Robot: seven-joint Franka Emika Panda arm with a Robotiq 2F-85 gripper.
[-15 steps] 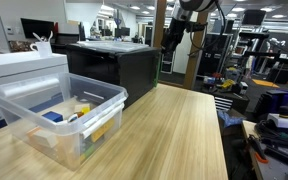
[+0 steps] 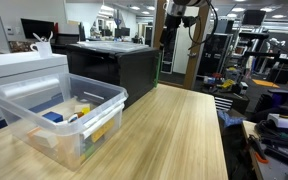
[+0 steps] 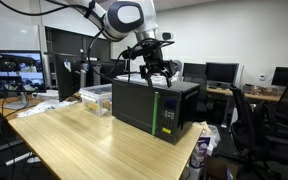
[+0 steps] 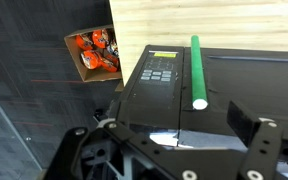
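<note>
A black microwave (image 3: 134, 105) stands on the wooden table, its door side toward the open tabletop. A green vertical handle (image 3: 155, 117) runs down its front, beside the control panel (image 3: 169, 113). From the wrist view, the green handle (image 4: 197, 72) lies ahead, between the lines of the two fingers, with the keypad (image 4: 157, 78) to its left. My gripper is open, fingers wide apart and nothing visible between them. It hangs above the microwave's front top edge, apart from the handle.
A clear plastic bin (image 2: 59, 110) with several small items stands on the table, on the other side of the microwave from the arm. Papers (image 2: 109, 46) lie on top of the microwave. Bare tabletop (image 2: 174, 130) spreads out before it. An open box (image 4: 94, 50) sits beyond the table.
In exterior view 1 the arm's end has risen a little near the microwave's front. The microwave and the bin have stayed where they were.
</note>
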